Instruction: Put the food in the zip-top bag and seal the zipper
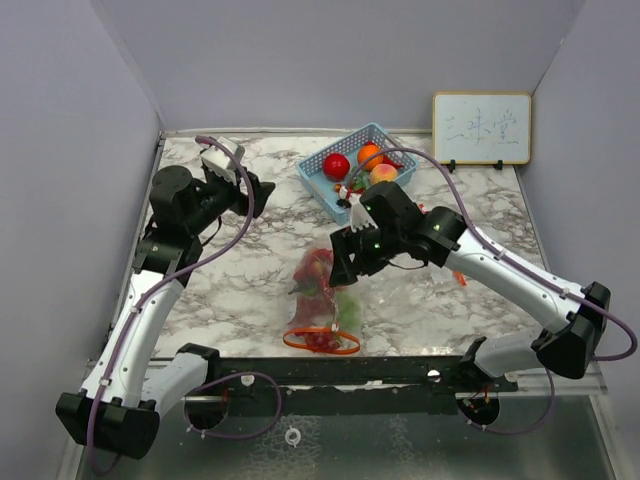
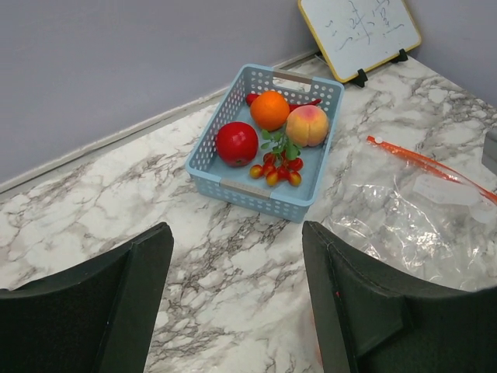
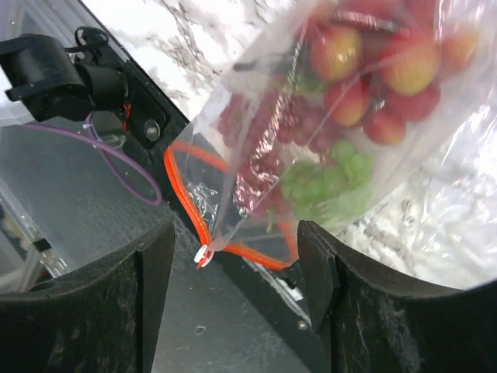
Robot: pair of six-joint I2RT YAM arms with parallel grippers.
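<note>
A clear zip top bag lies at the table's front middle, filled with grapes and red-yellow fruit. Its orange zipper forms a gaping loop at the front edge, and a white slider sits on it. Above the bag my right gripper points down, open and empty, with the zipper in sight beyond its fingertips. To the upper left, my left gripper is raised over bare table, its fingers apart and nothing between them. A second, flat bag with an orange zipper lies to the right, looking empty.
A blue basket at the back holds a red fruit, an orange, a peach and small tomatoes. The whiteboard stands at the back right. Marble table on the left is free.
</note>
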